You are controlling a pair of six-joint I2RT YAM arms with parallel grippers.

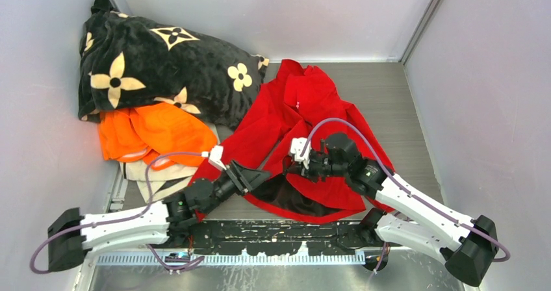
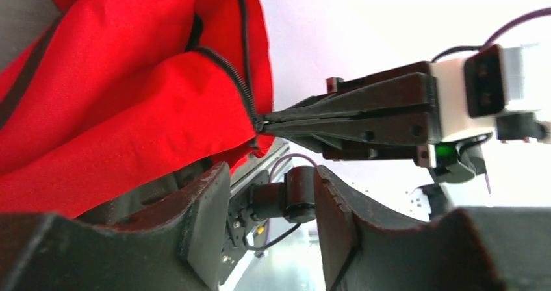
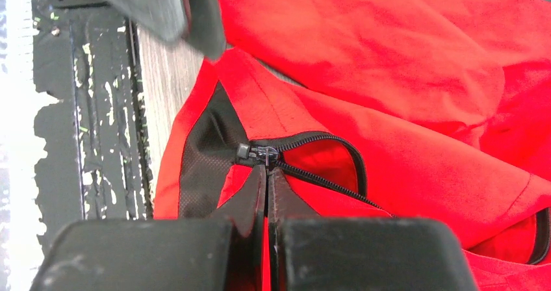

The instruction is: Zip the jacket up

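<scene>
The red jacket point(image 1: 299, 96) lies spread on the grey floor, its black zipper point(image 3: 318, 180) visible in both wrist views. My right gripper is shut on the zipper end, at the metal slider; the left wrist view shows its tips point(image 2: 260, 123) at the lower end of the zipper tape. My left gripper point(image 1: 256, 184) stands open, apart from the zipper, to the left of the right gripper; its two fingers frame a gap in the left wrist view.
A dark patterned pillow point(image 1: 169, 70) and orange cloth point(image 1: 156, 135) lie at the left. Walls enclose the area. A dark rail point(image 1: 279, 232) runs along the front edge. Bare floor point(image 1: 390, 96) shows at the back right.
</scene>
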